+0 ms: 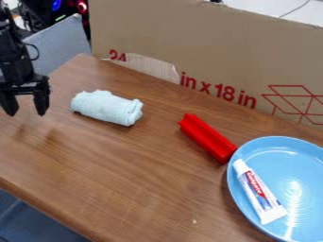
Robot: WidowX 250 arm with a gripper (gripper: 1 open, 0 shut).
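Note:
My black gripper (25,102) is at the far left edge of the camera view, low over the wooden table, with its two fingers apart and nothing visible between them. To its right lies a rolled pale blue cloth (108,107). A red cylindrical object (207,136) lies diagonally near the middle right. A blue plate (299,180) sits at the right, holding a white toothpaste tube (258,190).
A large cardboard panel (202,43) stands along the back of the table (127,170). The front middle of the table is clear. The table's left edge borders a darker floor.

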